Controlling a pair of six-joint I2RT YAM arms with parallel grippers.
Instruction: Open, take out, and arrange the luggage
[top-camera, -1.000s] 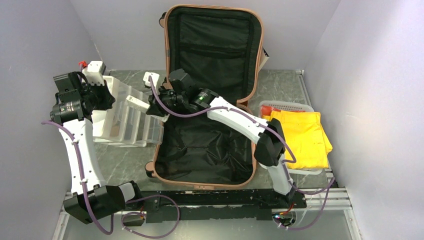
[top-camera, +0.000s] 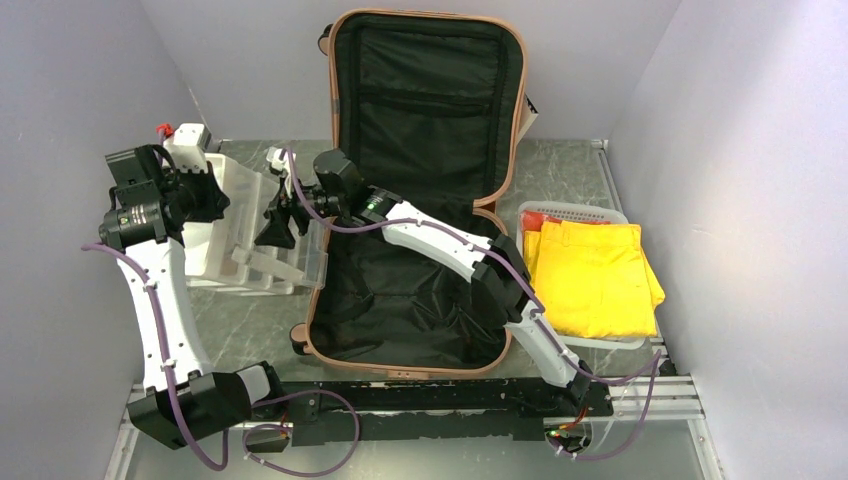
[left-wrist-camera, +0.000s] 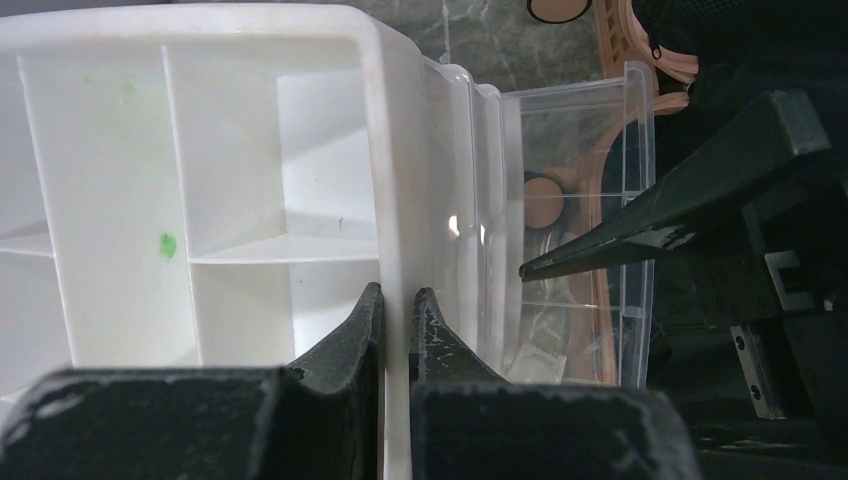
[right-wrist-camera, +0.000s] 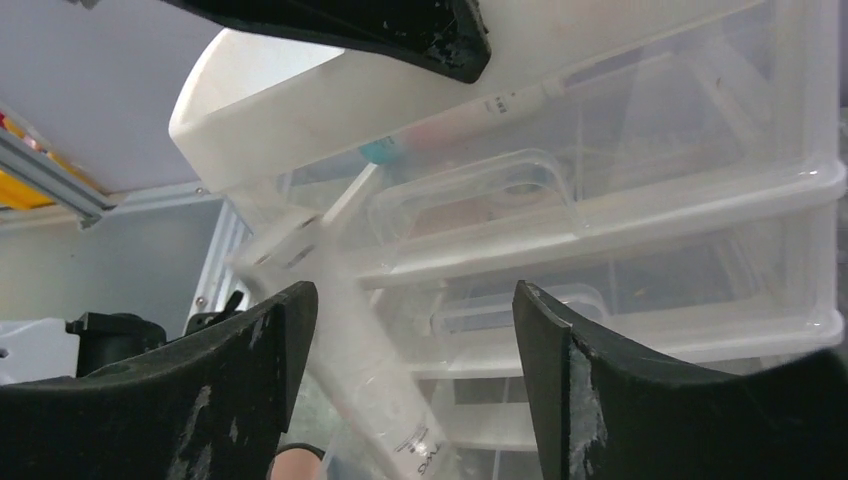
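Note:
My left gripper is shut on the rim of a white compartment tray (left-wrist-camera: 110, 200) atop clear stacked bins (right-wrist-camera: 680, 190) left of the open suitcase (top-camera: 405, 300). My right gripper is open beside those bins. A white elongated object (right-wrist-camera: 350, 340), blurred in the right wrist view, lies between and beyond its fingers, apart from them as far as shows; in the top view it (top-camera: 265, 264) slants across the clear bins.
A white basket (top-camera: 575, 211) with folded yellow clothing (top-camera: 595, 280) and something red stands right of the suitcase. Grey walls enclose the workspace on the sides and back.
My right gripper has moved left and down and let go of the white elongated object, which is now falling. The left arm has barely moved.

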